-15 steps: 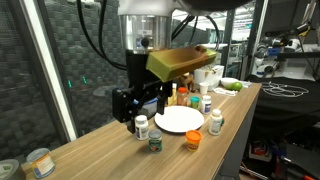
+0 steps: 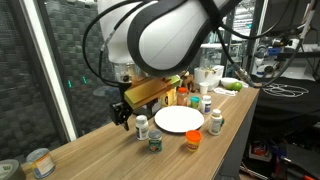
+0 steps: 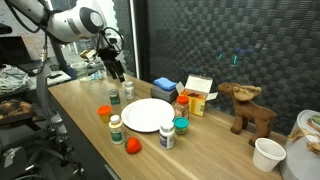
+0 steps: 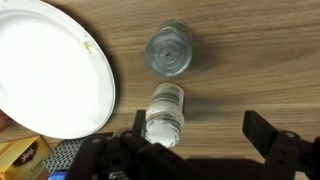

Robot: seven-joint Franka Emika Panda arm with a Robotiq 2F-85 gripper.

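My gripper is open over the table, its black fingers spread wide with nothing held between them. In the wrist view a white-capped bottle [image 4: 166, 112] stands close to the left finger, partly overlapped by it. Beside it is a dark can with a grey lid [image 4: 169, 52]. Exterior view 1 shows the same bottle [image 2: 141, 125] behind the can [image 2: 155, 141], with the gripper [image 2: 139, 113] hanging just above the bottle. From the other side, the gripper [image 3: 112, 64] appears above the bottle [image 3: 128, 89].
A white plate [image 3: 148, 115] lies beside the bottle and can. Around it stand an orange cup [image 3: 104, 114], a supplement bottle [image 3: 116, 130], a tomato [image 3: 133, 146] and an open yellow box [image 3: 199, 97]. Bare wood [image 2: 90, 155] extends to the left in exterior view 1.
In exterior view 1 the gripper has moved back from the camera and looks smaller, while more of the arm has come into view. The objects on the table have stayed put.
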